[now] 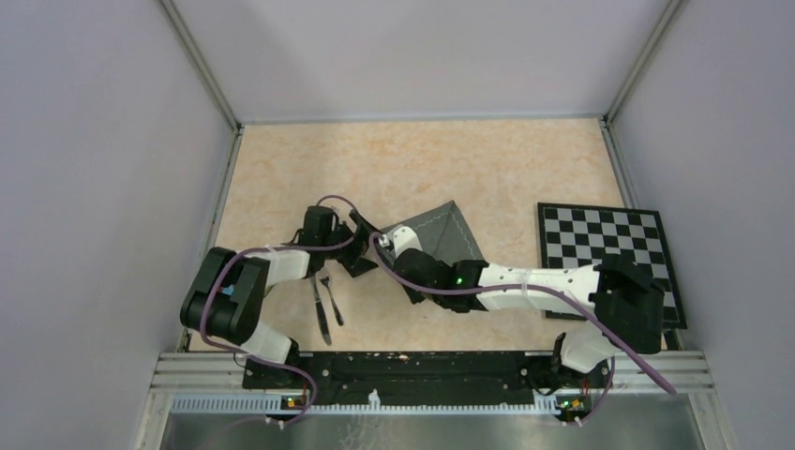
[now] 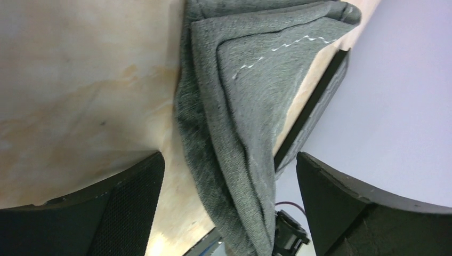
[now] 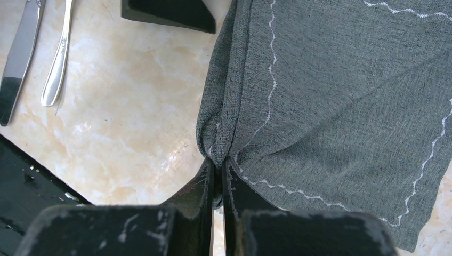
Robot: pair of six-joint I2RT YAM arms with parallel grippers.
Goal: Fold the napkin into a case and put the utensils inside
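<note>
The dark grey napkin (image 1: 448, 232) lies at the tabletop's middle, a long edge folded over along its left side. My right gripper is shut on this folded edge near its front end; the cloth bunches at the fingertips. The left gripper stands open at the napkin's left side, with the folded strip (image 2: 221, 122) passing between its spread fingers, unclamped. To the front left, a knife (image 1: 322, 314) and a fork (image 1: 333, 298) lie side by side. The right wrist view also shows the knife (image 3: 21, 58) and the fork's handle (image 3: 56, 74).
A black-and-white checkered board (image 1: 600, 234) occupies the right side. The left arm (image 1: 244, 292) hides most of the colored item on the left. The back of the tabletop (image 1: 412, 159) is clear.
</note>
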